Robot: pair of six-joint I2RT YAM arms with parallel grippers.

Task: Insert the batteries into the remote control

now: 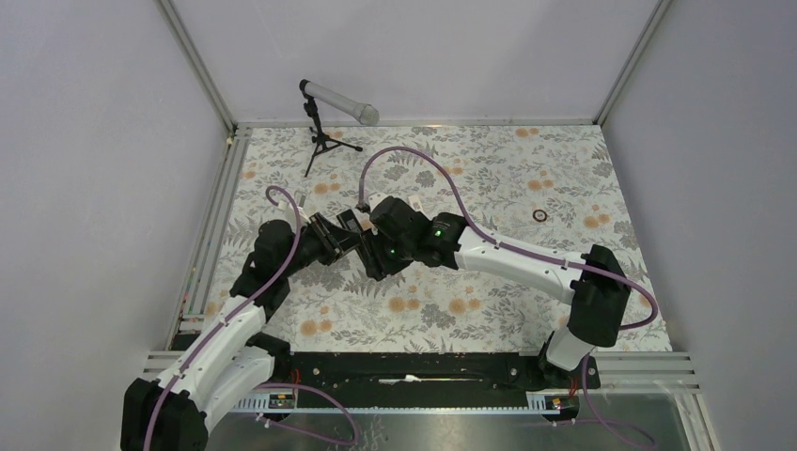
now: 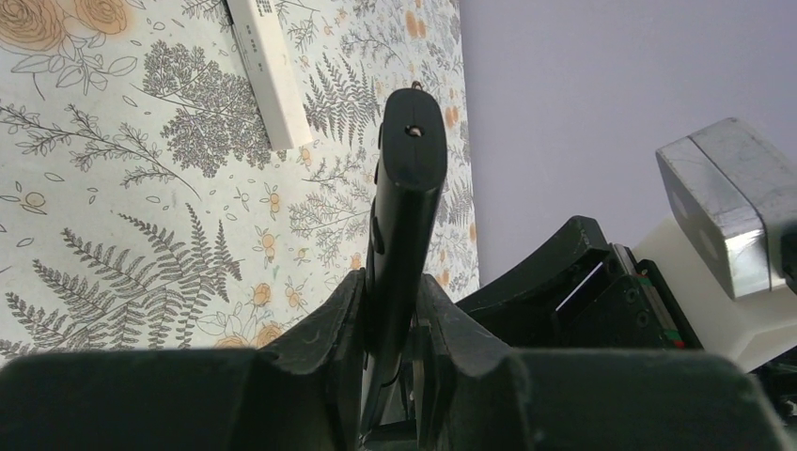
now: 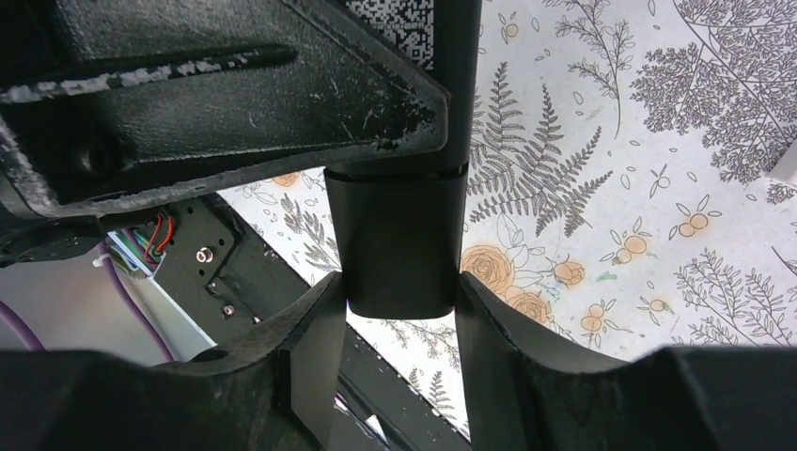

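The black remote control (image 2: 404, 178) is held up off the table between my two arms. Around its body, my left gripper is shut, with the end of the remote sticking out past the fingers. In the right wrist view, my right gripper is shut on the remote's other end, a smooth black end section (image 3: 402, 235). A thin seam shows between this section and the rest of the body. From the top view the remote (image 1: 350, 222) is mostly covered by the grippers. I see no batteries in any view.
A white block (image 2: 270, 80) lies on the flowered cloth near the remote. A microphone on a small tripod (image 1: 318, 141) stands at the back left, and a dark ring (image 1: 539, 215) lies to the right. The right part of the table has my right arm reaching across it.
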